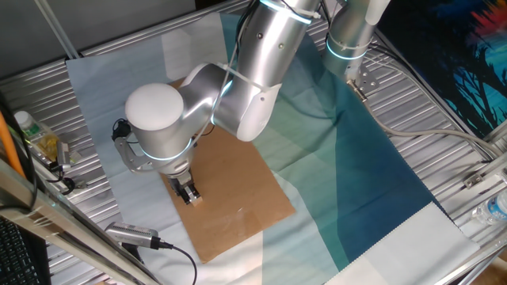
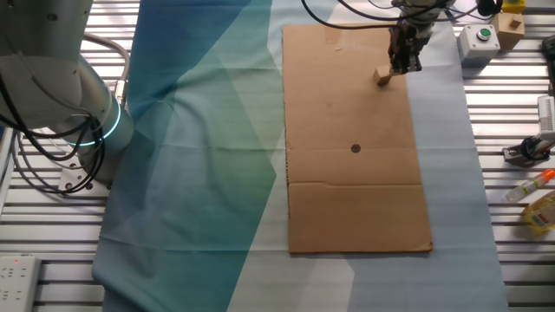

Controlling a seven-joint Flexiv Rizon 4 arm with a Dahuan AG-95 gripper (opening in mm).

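A small wooden block (image 2: 381,76) shows at the upper right part of the cardboard sheet (image 2: 347,217), directly beside the dark fingers of my gripper (image 2: 405,59). In exterior view 1 the gripper (image 1: 189,195) points down low over the left part of the cardboard (image 1: 238,178), with a pale bit of the block (image 1: 198,203) at its tips. Whether the block is clasped or only touched is hidden by the fingers. A dark round spot (image 2: 355,148) marks the middle of the cardboard.
Past the cloth's edge stand a button box (image 2: 478,43), another wooden block (image 2: 508,29) and a bottle (image 2: 542,211). A silver cylindrical device (image 1: 132,234) with a cable lies near the cardboard's corner. Most of the cardboard and the patterned cloth (image 2: 199,173) is clear.
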